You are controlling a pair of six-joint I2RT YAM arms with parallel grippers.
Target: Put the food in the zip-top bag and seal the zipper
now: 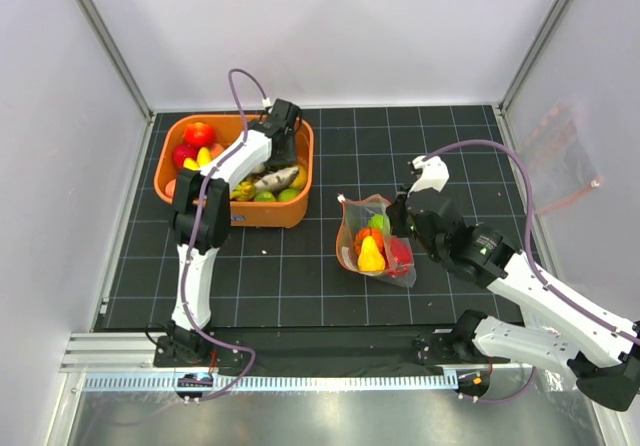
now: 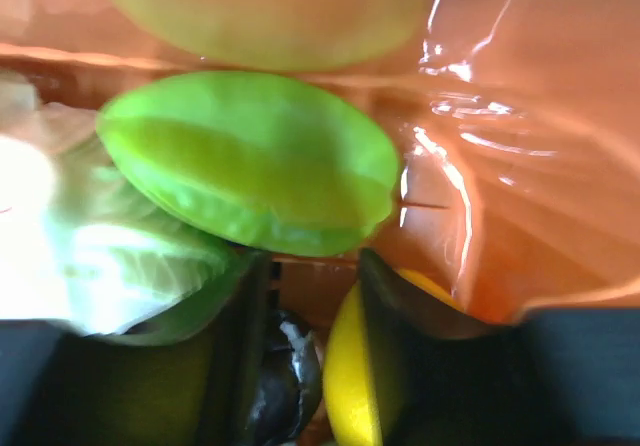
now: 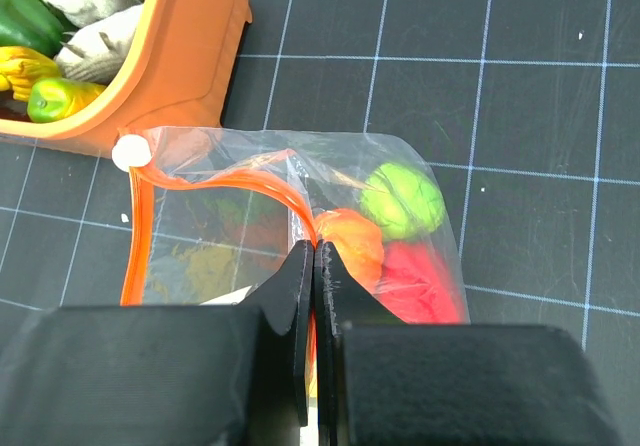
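Observation:
The orange bin [image 1: 170,208] of toy food is at the left. My left gripper is down inside it, part open, a green star fruit [image 2: 245,156] just ahead of its fingertips, a yellow item [image 2: 348,366] and a dark one [image 2: 292,376] below, nothing clearly held. The zip bag [image 1: 355,256] stands center right, holding a yellow pear [image 1: 371,256], orange pepper, green ball [image 3: 402,201] and red item [image 3: 415,281]. My right gripper is shut on the bag's rim by its orange zipper.
The tiled mat [image 1: 360,146] is clear behind the bag and between bin and front edge. Walls border the workspace; an empty bag [image 1: 560,156] shows at the right wall.

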